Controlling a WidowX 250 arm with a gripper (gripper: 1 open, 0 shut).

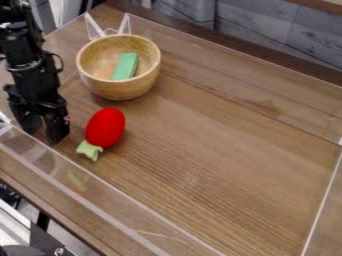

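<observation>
My black gripper (38, 112) is at the left edge of the camera view, low over the table, open. To its right a red plush vegetable (106, 128) with a pale green top (90, 150) lies on the wooden table (221, 150). Above and right of the gripper, a wooden bowl (118, 84) holds a green block (126, 65). Whether anything lies beneath the fingers is hard to tell.
The middle and right of the table are bare. A dark edge runs along the back. A white wire-like object (104, 27) shows behind the bowl, and the table's front edge is at lower left.
</observation>
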